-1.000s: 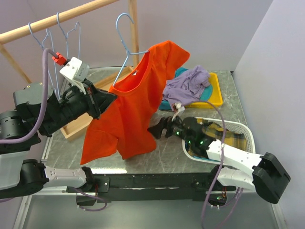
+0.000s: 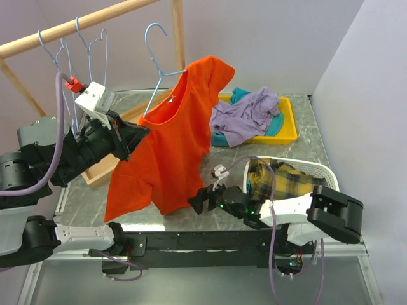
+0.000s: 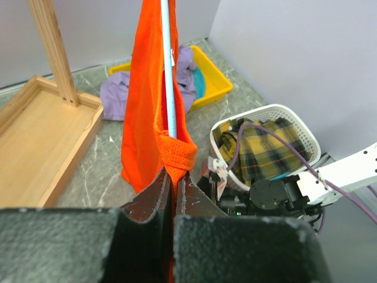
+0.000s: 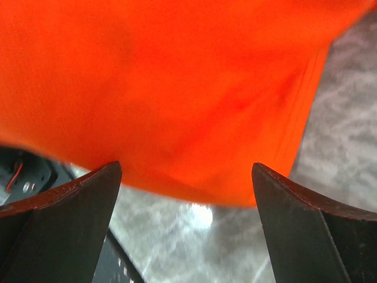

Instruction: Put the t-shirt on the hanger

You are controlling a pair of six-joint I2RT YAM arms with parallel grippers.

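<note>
An orange t-shirt (image 2: 175,143) hangs in the air, draped on a light blue hanger (image 2: 152,54) whose hook stands up clear of the collar. My left gripper is shut on the shirt's shoulder, with the hanger's arm running up from the pinched cloth. Near the shirt's lower right hem is my right gripper (image 2: 198,198). Its fingers (image 4: 306,218) stand wide apart in the right wrist view, with the orange cloth beyond them and nothing visibly gripped. The shirt's far shoulder lies over the hanger's other end.
A wooden rail (image 2: 82,22) carries several blue hangers at the upper left. At the back right, a yellow bin (image 2: 289,124) holds purple and teal cloth. A white basket (image 2: 331,175) with a plaid cloth stands close behind the right arm.
My left gripper, shirt and hanger have shifted slightly left. The right arm has swung left and toward the front, lower along the shirt's edge, its gripper staying open.
</note>
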